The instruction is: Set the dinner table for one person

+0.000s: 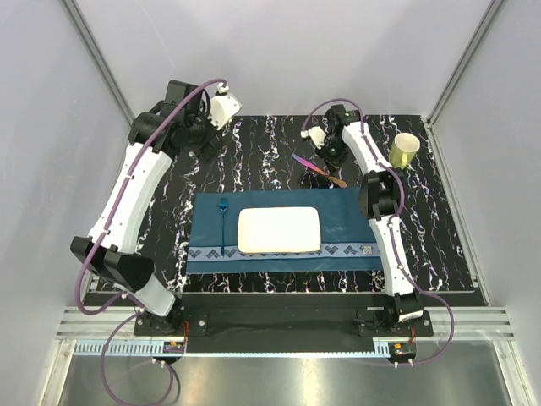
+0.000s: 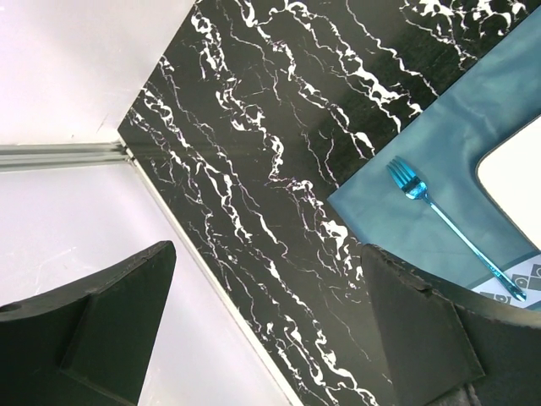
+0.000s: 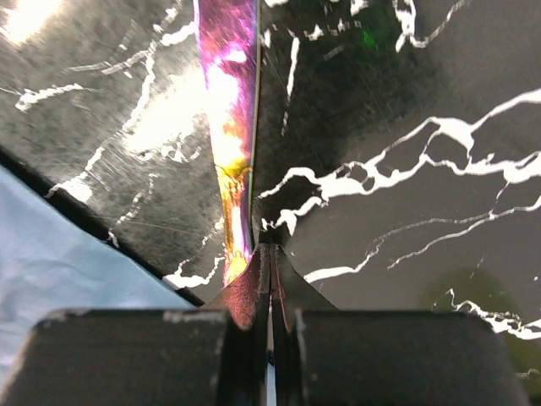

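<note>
On the dark marbled table, just behind the placemat, lies the rainbow table knife (image 3: 230, 93). Its handle passes beside the shut fingertips of my right gripper, outside them, and its lower end is hidden behind the fingers. From above, the knife (image 1: 310, 166) points toward the back left. My left gripper is open and empty over the left side of the table. A blue fork (image 1: 223, 222) rests at the left of the blue placemat (image 1: 351, 220), and a white rectangular plate (image 1: 279, 230) sits at its middle.
A yellow-green mug (image 1: 404, 150) stands at the back right, close to the right arm. Bare tabletop (image 1: 254, 161) lies behind the knife. The placemat's right side is clear. White walls enclose the table.
</note>
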